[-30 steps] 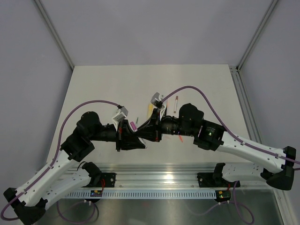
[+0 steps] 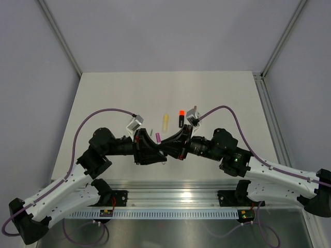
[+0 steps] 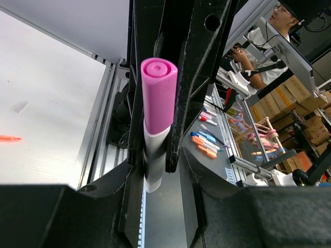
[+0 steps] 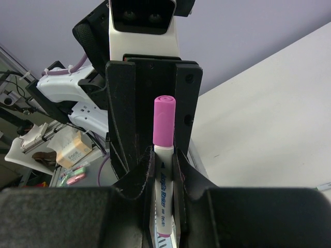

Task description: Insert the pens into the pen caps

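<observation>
A white marker with a pink cap (image 3: 159,93) stands between my two grippers, cap end up, and its white body (image 4: 164,196) runs straight below the cap. No gap shows between cap and body. Coming from the left, my left gripper is shut on the marker's lower end, away from the cap. From the other side, my right gripper is shut on the same marker. The top view shows the pink end (image 2: 158,138) sticking out between the hands, while most of the body is hidden by them.
Behind the hands on the white table (image 2: 119,93) lie a yellow pen (image 2: 165,123) and a dark pen with an orange end (image 2: 181,119). An orange pen tip (image 3: 9,138) lies at the left wrist view's edge. Several markers (image 3: 207,144) lie beyond the rail. The table's far part is clear.
Both hands have shifted right, the right one more. The marker, tilted before, now stands straighter in the top view. The dark pen with the orange end has come into sight.
</observation>
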